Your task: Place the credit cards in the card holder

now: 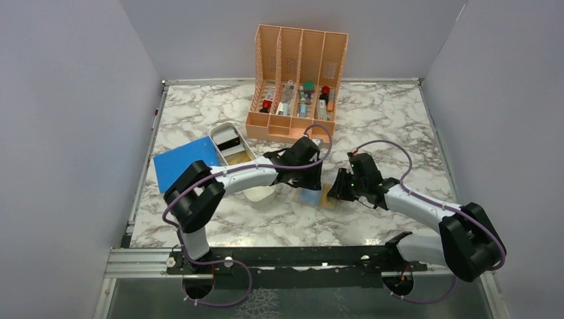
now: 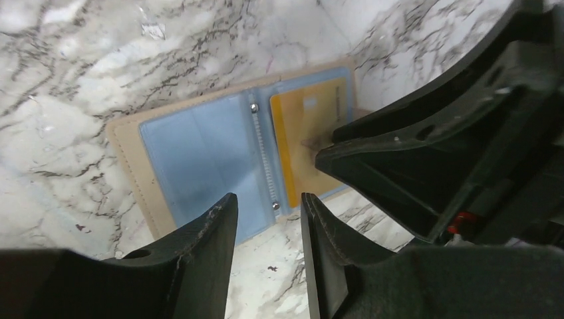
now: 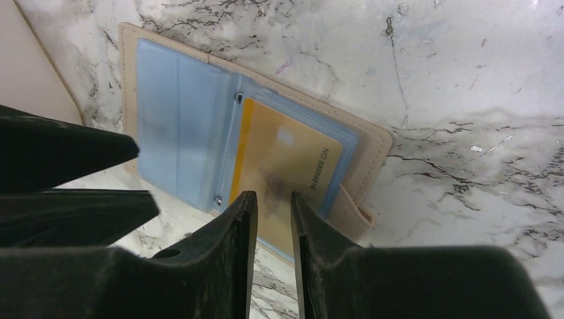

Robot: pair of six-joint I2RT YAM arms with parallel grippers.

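Observation:
The card holder (image 1: 308,199) lies spread open on the marble table, a beige cover with bluish clear sleeves. Its left sleeve (image 2: 199,159) looks empty. A gold card (image 3: 289,166) rests in the right sleeve, printed number along its outer side. Above the left half hovers my left gripper, open, with nothing in its gap. My right gripper is over the gold card, a narrower gap between its fingers and nothing held; whether the tips touch the card I cannot tell. The two grippers are close to each other.
Left of the holder stands a white bin (image 1: 261,193), partly under my left arm. Behind it, a white container (image 1: 221,130) holds a black item and something gold. A blue board (image 1: 176,159) lies at left. An orange organizer (image 1: 289,126) stands at the back; the right side is clear.

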